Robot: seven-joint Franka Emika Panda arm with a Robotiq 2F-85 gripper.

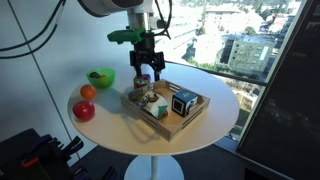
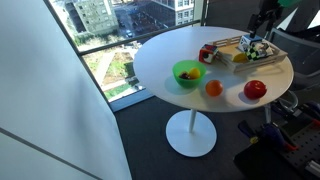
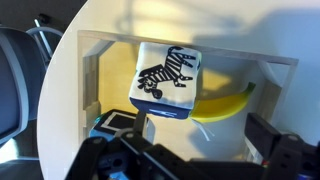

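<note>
My gripper [image 1: 147, 75] hangs over the left part of a shallow wooden tray [image 1: 186, 124], its fingers apart and nothing between them. In the wrist view the gripper has its fingers spread low in the picture. Beyond them a block with a zebra on its white face [image 3: 167, 78] lies in the tray. A yellow banana [image 3: 222, 105] lies to its right. Another, darker block [image 3: 116, 122] is partly hidden by the left finger. From outside, a white-and-green-faced block [image 1: 155, 108] sits near the tray's front, with a dark block [image 1: 184, 101] farther right.
A red-and-white block [image 2: 207, 52] stands by the tray. Left of the tray are a green bowl [image 2: 188, 72] with fruit in it, an orange [image 2: 214, 88] and a red apple [image 2: 255, 89]. The white table [image 1: 222, 100] is clear on the right.
</note>
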